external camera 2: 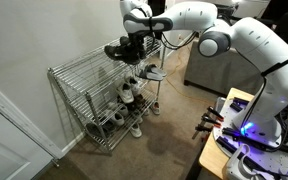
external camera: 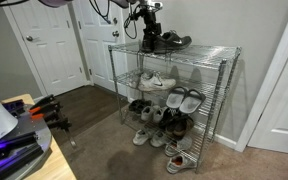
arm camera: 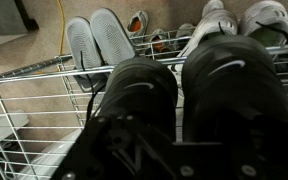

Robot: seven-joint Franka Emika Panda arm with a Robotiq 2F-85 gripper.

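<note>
A pair of black sneakers with pale swooshes, the left shoe (arm camera: 139,92) and the right shoe (arm camera: 239,80), fills the middle of the wrist view. They are on the top shelf of the wire rack (external camera: 209,54), near its left end in exterior view 1. My gripper is right at the shoes, its dark body covering their lower parts in the wrist view. In exterior view 1 the gripper (external camera: 151,28) points down over them. Dark fingers against dark shoes hide how wide the fingers stand and whether anything is between them.
Grey slides (external camera: 185,101) and white sneakers (external camera: 158,81) rest on the middle shelf. Several more shoes are on the lower shelf and floor below. Right of the black shoes, the top shelf is bare. A wall stands behind the rack; open floor lies in front.
</note>
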